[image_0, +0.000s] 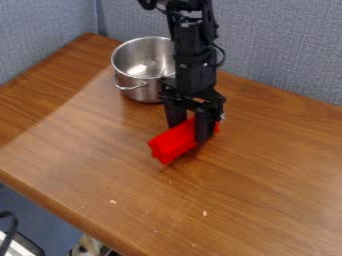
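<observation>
A long red block (173, 145) lies slanted on the wooden table (267, 200), its near end toward the lower left. My black gripper (189, 122) comes down from the top of the view and is shut on the block's upper part, which it partly hides. A steel pot (136, 65) with side handles stands just behind and left of the gripper, toward the back of the table.
Grey padded walls border the table at the back and upper left. The table's right side and front are clear. A dark cable and some hardware show beyond the near left edge.
</observation>
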